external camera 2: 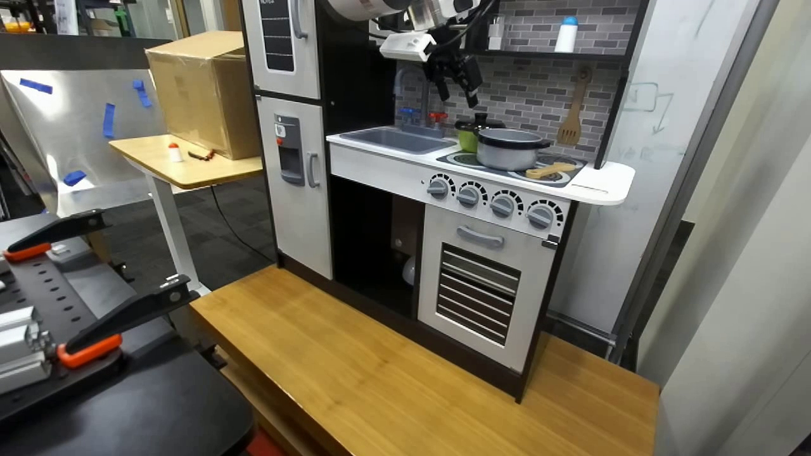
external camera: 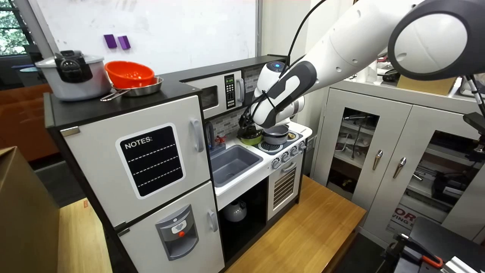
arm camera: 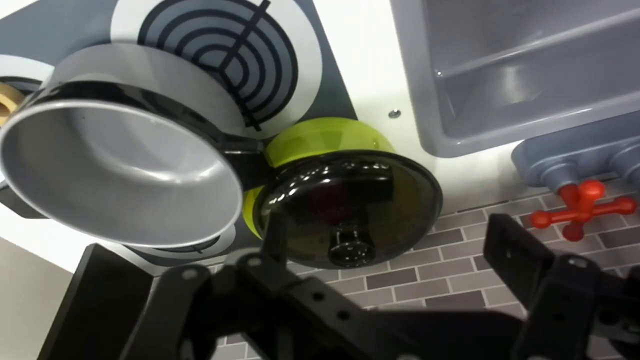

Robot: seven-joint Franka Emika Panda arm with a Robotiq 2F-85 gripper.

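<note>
A green pot (arm camera: 327, 133) stands at the back of the stove, covered by a dark glass lid (arm camera: 384, 219) with a black knob (arm camera: 351, 246). In the wrist view my gripper is open, its two black fingers spread to either side of the lid and nothing gripped. Exterior view 2 has the gripper (external camera 2: 465, 95) above the green pot (external camera 2: 467, 140), with a small gap to the lid. A grey pot (arm camera: 138, 144), without a lid, sits right beside the green one.
The sink (arm camera: 528, 72) lies on the other side of the green pot, with a red tap handle (arm camera: 580, 210) near one finger. A tiled backsplash (arm camera: 420, 276) rises close behind. A wooden utensil (external camera 2: 550, 170) rests at the stove's front.
</note>
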